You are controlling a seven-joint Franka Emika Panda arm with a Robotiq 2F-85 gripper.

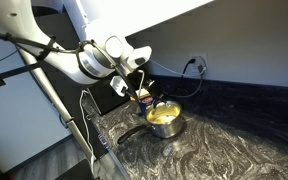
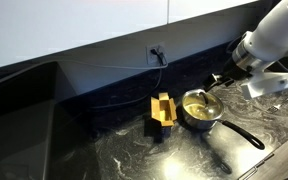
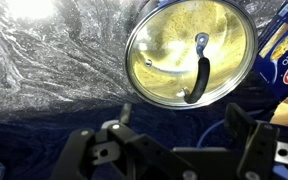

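Note:
A steel pot (image 1: 165, 121) with a long black handle (image 2: 242, 134) stands on the counter. In the wrist view a round, metal-rimmed glass lid (image 3: 169, 70) with a black, silver-ended handle (image 3: 199, 78) covers it, and its contents look yellow. My gripper is open, with its fingers (image 3: 117, 122) spread wide below the pot's rim in that view and nothing between them. From outside, the gripper is above and beside the pot, on the side of the arm; its fingertips are hard to make out there.
A blue Barilla orzo box (image 3: 281, 55) stands close beside the pot, its orange flaps (image 2: 163, 107) open. A wall outlet (image 2: 154, 53) with a plugged-in cable is behind. In exterior view 1 the counter (image 1: 239, 140) to the pot's right is clear.

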